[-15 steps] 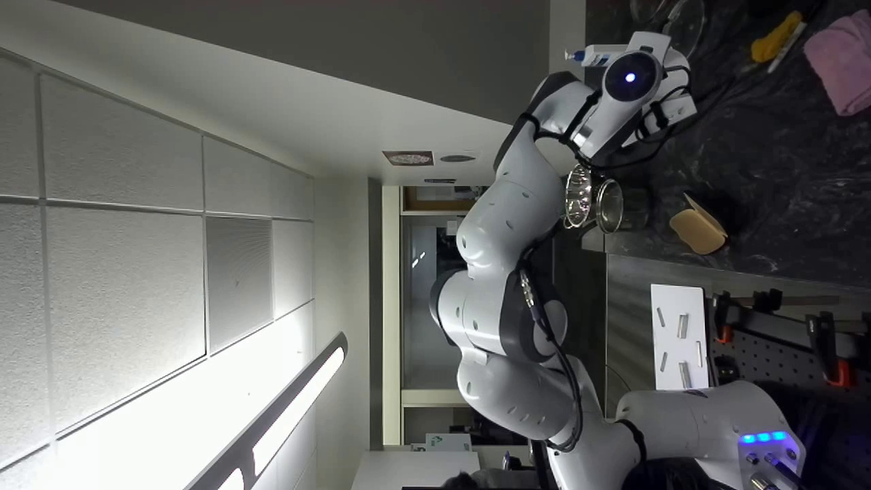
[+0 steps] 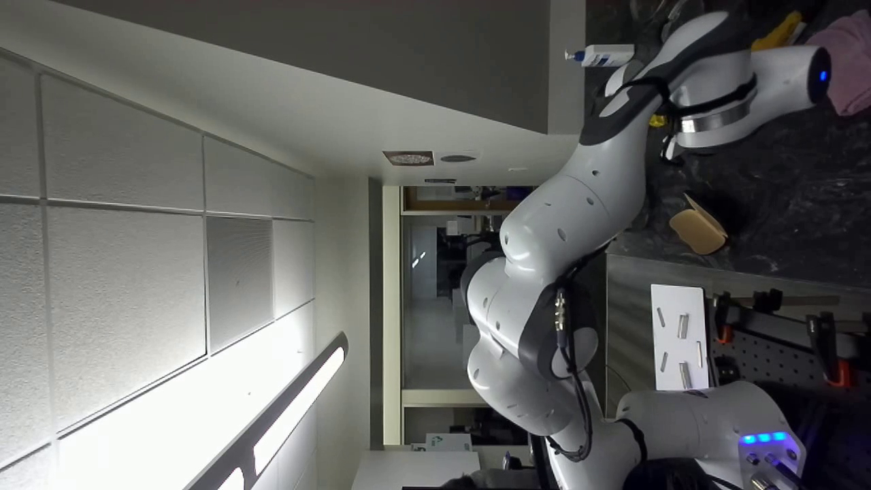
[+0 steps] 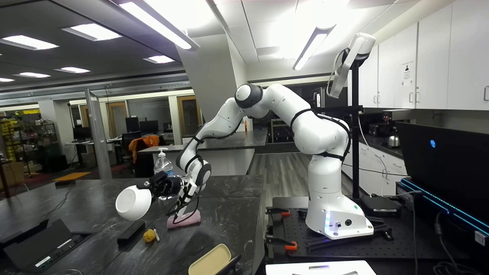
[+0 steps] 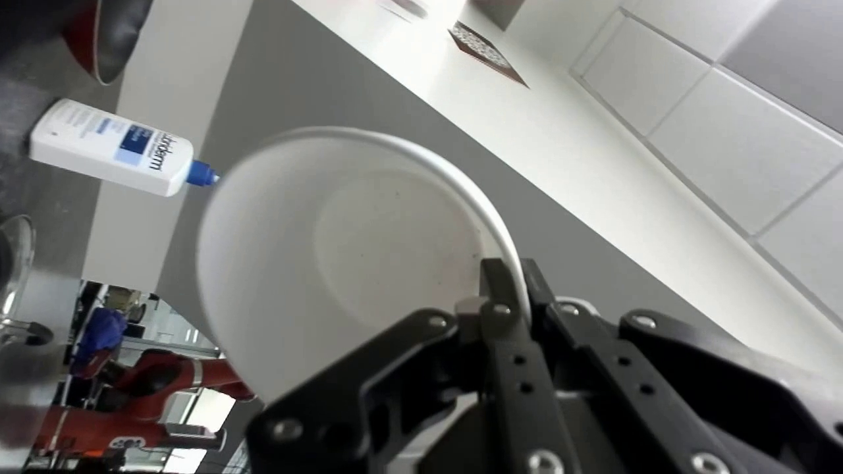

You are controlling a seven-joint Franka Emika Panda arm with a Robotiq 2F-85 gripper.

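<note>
My gripper is shut on the rim of a white bowl (image 4: 379,237), one finger inside the wall and one outside. In the wrist view the bowl's mouth faces the camera and its inside looks empty. Exterior view 2 has the bowl (image 3: 130,204) hanging tilted above the dark table, at the end of the outstretched arm. From exterior view 1 the bowl and fingertips are hidden behind the arm.
A pink cloth (image 3: 184,219), a yellow item (image 3: 149,235), a black block (image 3: 131,232) and an open tan case (image 3: 211,260) lie on the table. A lotion bottle (image 2: 608,56) stands towards the back. Dark tabletop (image 2: 784,180) is free around the case.
The arm's hand has swung across the table towards the pink cloth and turned over. The metal basket and glass pot seen about a second ago in exterior view 1 are now hidden behind the arm.
</note>
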